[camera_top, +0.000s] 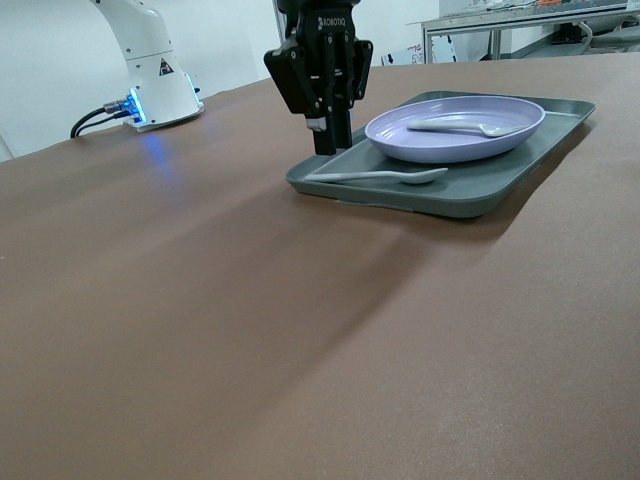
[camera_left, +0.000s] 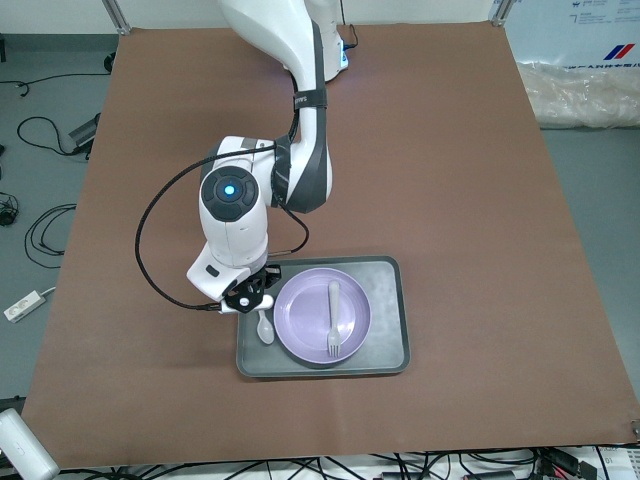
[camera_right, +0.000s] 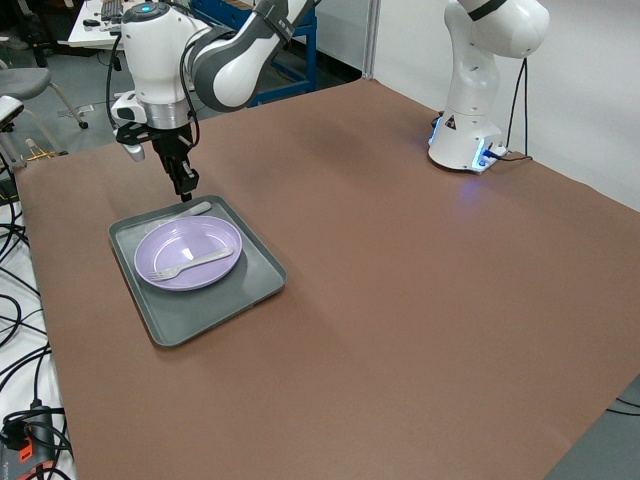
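A grey tray (camera_left: 385, 350) holds a purple plate (camera_left: 305, 315) with a light fork (camera_left: 334, 320) lying on it. A light spoon (camera_top: 420, 176) lies on the tray beside the plate, at the near side in the top view. The black gripper (camera_top: 330, 120) points down just above that side of the tray, left of the plate in the top view; whether it is open or shut is unclear. In the right view the gripper (camera_right: 185, 190) hangs at the tray's far edge.
The arm's own white base (camera_right: 470, 140) stands at the table's back. The brown table (camera_left: 450, 200) is otherwise clear. Cables (camera_right: 25, 430) run beyond the table edge.
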